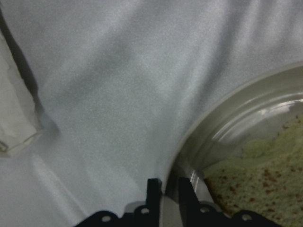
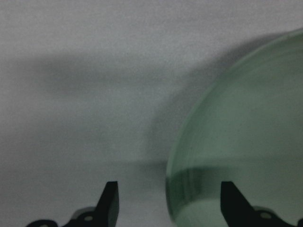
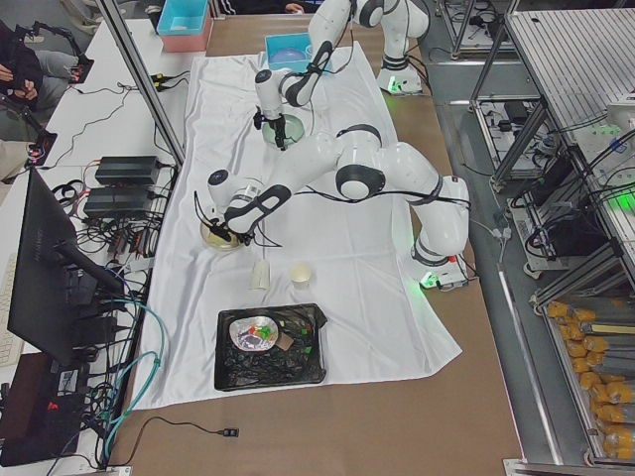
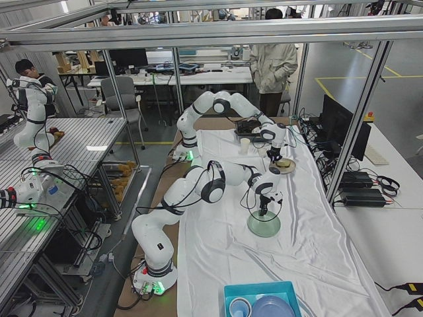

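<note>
A cream plate (image 1: 222,113) holds a speckled flatbread (image 1: 255,184). My left gripper is at that plate's rim, its fingers close on either side of it; whether they grip it I cannot tell. A pale green plate (image 2: 255,113) lies on the white cloth, also seen in the right camera. My right gripper is open, its fingers straddling the green plate's rim, one over the cloth and one over the plate's inside.
A black tray (image 3: 268,367) with a foil dish stands at one end of the cloth, near a pale cup (image 3: 300,274) and a white crumpled item (image 1: 14,104). A blue bin (image 4: 261,290) with dishes stands at the other end.
</note>
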